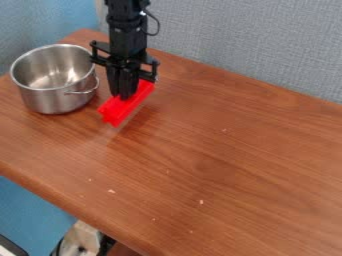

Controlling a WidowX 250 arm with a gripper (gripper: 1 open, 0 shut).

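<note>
My black gripper (126,74) reaches down from the top of the camera view, over a bright red bar (123,111). The bar lies at a diagonal below the fingers, which overlap its upper part. Whether they are closed on it is hard to make out. Just left of the gripper stands a steel pot (51,82) with a wire handle on its near side, its rim close to the gripper.
The wooden table (221,170) is clear across its middle and right. Grey walls border it behind and blue surfaces show at the left, beyond its edge.
</note>
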